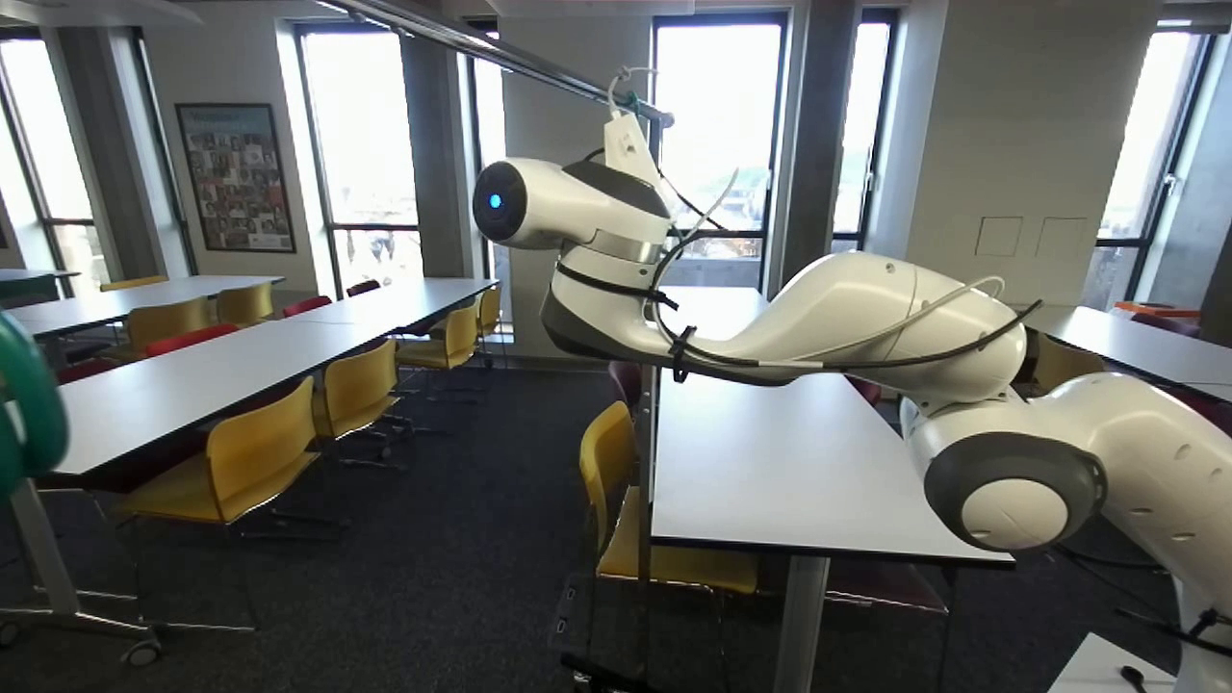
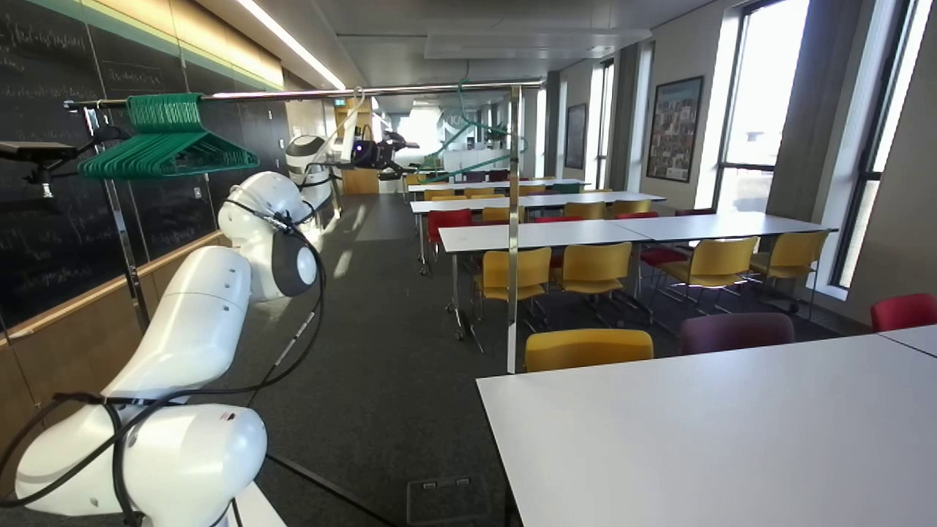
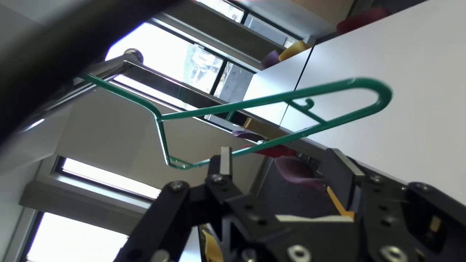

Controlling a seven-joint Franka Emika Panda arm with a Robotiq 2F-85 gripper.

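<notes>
In the wrist view, a green hanger (image 3: 271,102) is slung from the end of the metal rail (image 3: 107,67). My gripper is part open, a moderate gap between its fingertips. The hanger's lower bar runs behind the left fingertip; whether they touch I cannot tell. In exterior view 2, the dark gripper (image 2: 411,153) is just left of the hanger (image 2: 465,161), close to the rail's far end. The hand blocks much of the hanger in exterior view 1, where a bit of green hook (image 1: 629,102) shows on the rail, and my fingers are hidden.
A thick bunch of green hangers (image 2: 171,145) hangs at the rail's other end. The rack's upright post (image 2: 514,263) stands near the hanger. White tables (image 1: 797,450) and yellow chairs fill the room below. Cables run along the arm.
</notes>
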